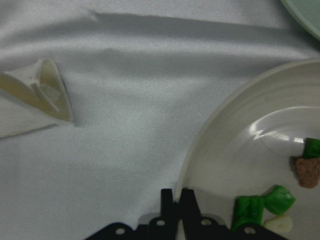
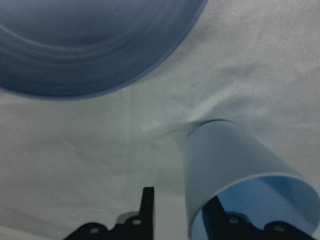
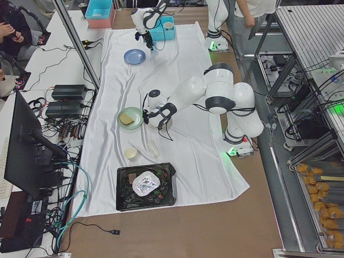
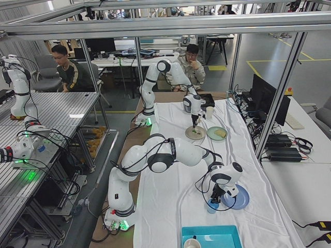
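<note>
My left gripper is at the near rim of a cream plate (image 1: 230, 160) holding green pieces, a brown piece and a pale piece; its fingers are close together on the rim. A folded white paper item (image 1: 35, 97) lies left of it. My right gripper is open, one finger inside the mouth of a light blue cup (image 2: 225, 150), the other outside. A blue plate (image 2: 100, 45) lies beside the cup.
A green plate (image 4: 217, 133) with a yellow piece, a white cup (image 3: 130, 153), a black tray (image 3: 123, 199) and a teal bin (image 4: 227, 232) share the white cloth. The cloth's middle is mostly clear.
</note>
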